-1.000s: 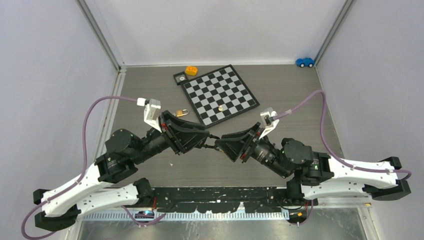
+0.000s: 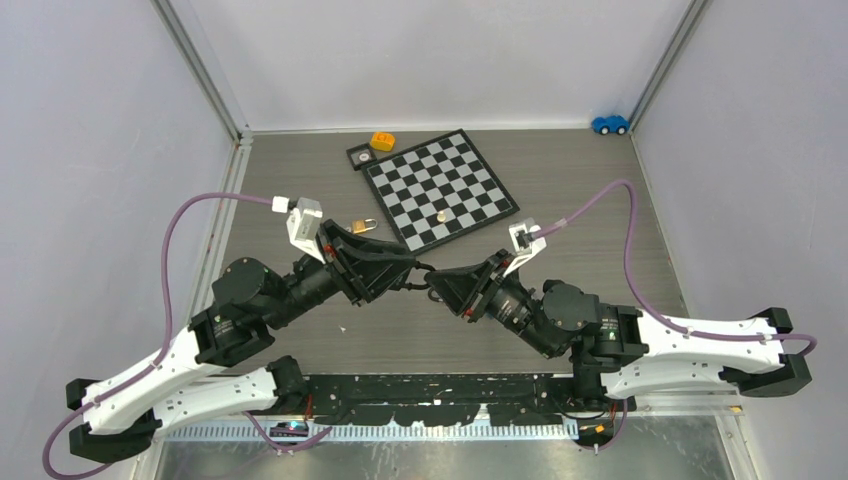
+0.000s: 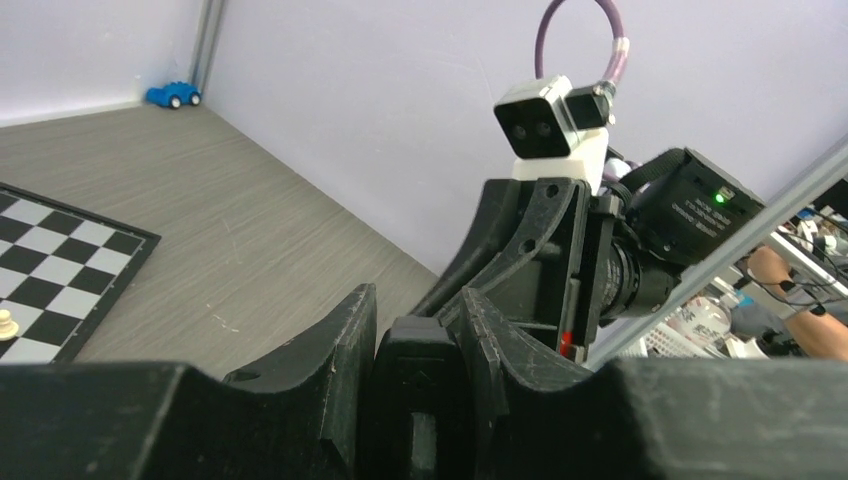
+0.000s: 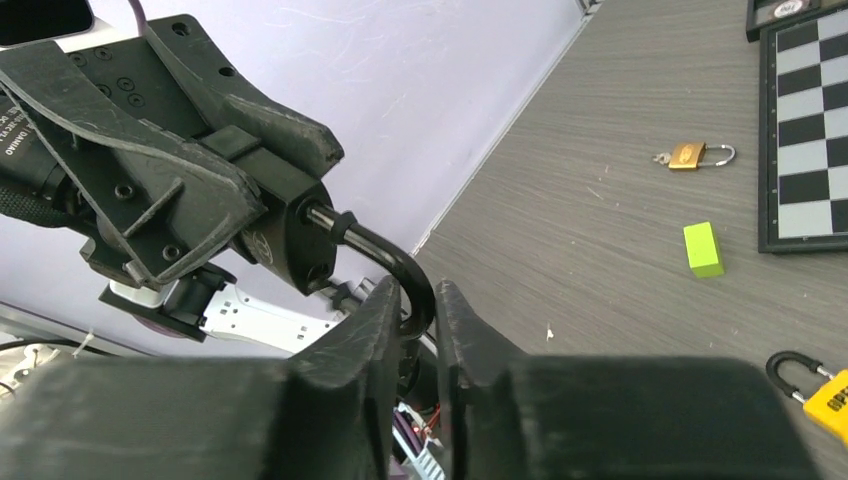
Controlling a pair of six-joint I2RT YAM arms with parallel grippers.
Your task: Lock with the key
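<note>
My left gripper (image 2: 395, 262) is shut on a large black padlock (image 4: 285, 215), whose U shackle (image 4: 405, 280) points toward my right gripper (image 2: 440, 280). In the right wrist view, the right fingertips meet close around the shackle's bend; whether they grip it I cannot tell. In the left wrist view the lock's dark body (image 3: 420, 400) sits between the fingers. A brass padlock (image 4: 688, 155) with a small key at its side lies on the table, and a yellow padlock (image 4: 838, 402) with a black shackle lies nearer.
A checkerboard (image 2: 440, 190) lies at the back centre, with a small dark frame (image 2: 360, 157) and yellow block (image 2: 382, 141) beside it. A green block (image 4: 704, 250) lies on the table. A blue toy car (image 2: 610, 125) stands back right. The right table area is clear.
My right arm has shifted slightly left, toward the left gripper and the lock it holds. The left arm is nearly still.
</note>
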